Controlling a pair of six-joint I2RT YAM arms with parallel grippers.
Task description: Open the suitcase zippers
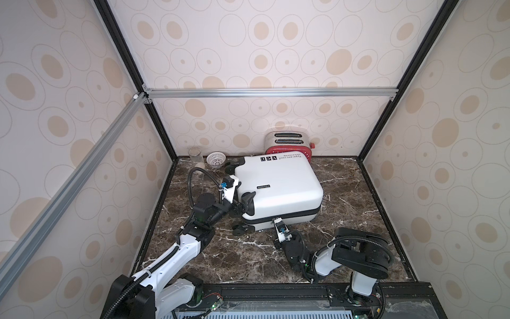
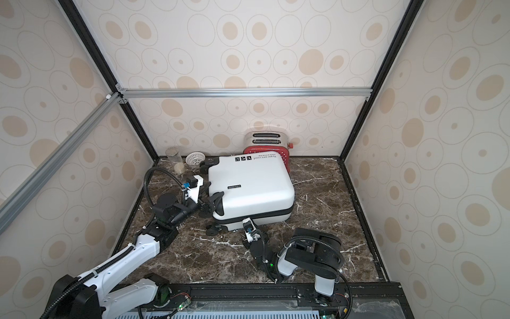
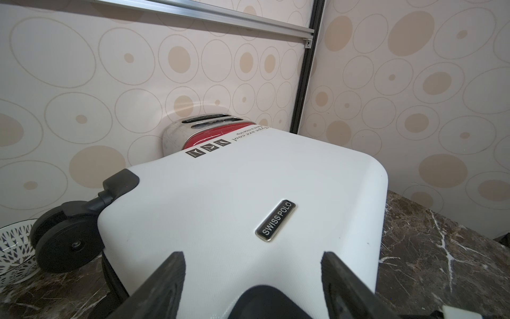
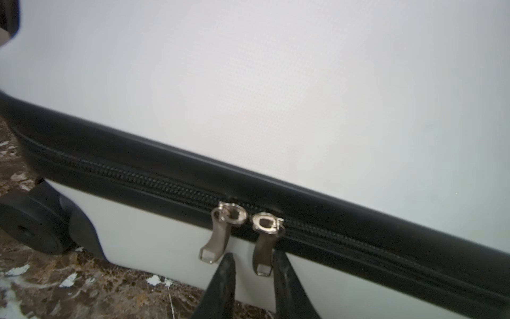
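A white hard-shell suitcase (image 1: pixel 281 186) lies flat, with a black zipper band (image 4: pixel 159 183) along its front side. Two metal zipper pulls sit close together on that band, a left pull (image 4: pixel 216 239) and a right pull (image 4: pixel 264 252), both hanging down. My right gripper is at the front, its narrow fingers part open. The right pull's lower end shows between the fingertips, near the right one; whether they touch is unclear. At the suitcase's wheel side, my left gripper is open, its dark fingers (image 3: pixel 167 281) spread before the white shell.
A red and silver toaster (image 1: pixel 287 141) stands behind the suitcase. Back left are a white patterned basket (image 1: pixel 216 159) and a clear glass (image 1: pixel 196 155). Black wheels (image 4: pixel 34 220) stick out on the suitcase's left. Marble tabletop (image 1: pixel 350 196) is clear to the right.
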